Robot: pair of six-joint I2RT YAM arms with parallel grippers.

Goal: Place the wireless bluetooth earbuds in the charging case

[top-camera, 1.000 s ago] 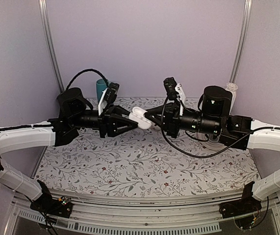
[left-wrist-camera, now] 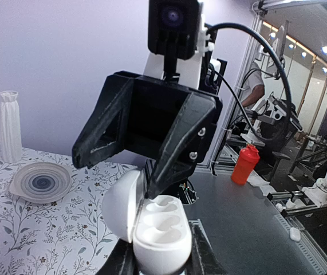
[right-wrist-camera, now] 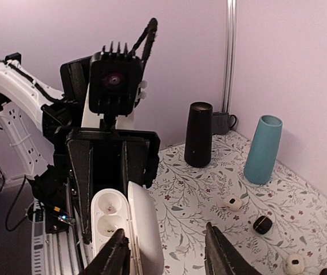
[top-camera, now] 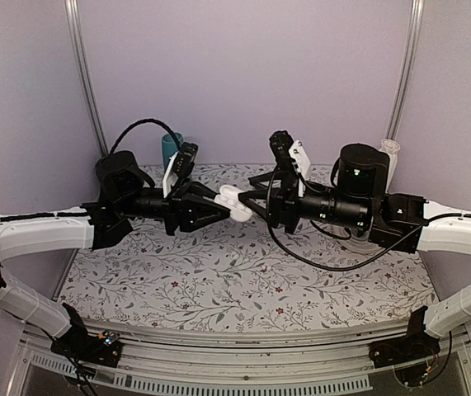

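The white charging case (left-wrist-camera: 163,235) is held by my left gripper (top-camera: 219,203), shut around its body. Its lid (left-wrist-camera: 120,203) stands open, and the wells facing up look empty. My right gripper is open beside the case, its fingers spread wide. One of its fingertips (left-wrist-camera: 156,186) reaches between the lid and the wells, at or very near the lid's inner side; contact is hard to tell. In the right wrist view, small white pieces (right-wrist-camera: 232,201) and black pieces (right-wrist-camera: 262,224), possibly earbuds, lie on the table.
A teal cup (right-wrist-camera: 263,150) and a black cylinder (right-wrist-camera: 199,134) stand at the back left. Toward the right are a white vase (left-wrist-camera: 10,126) and a round dish (left-wrist-camera: 41,182). The front of the patterned table (top-camera: 243,289) is clear.
My right gripper's fingers have spread apart near the case. The case and my left gripper have shifted slightly left.
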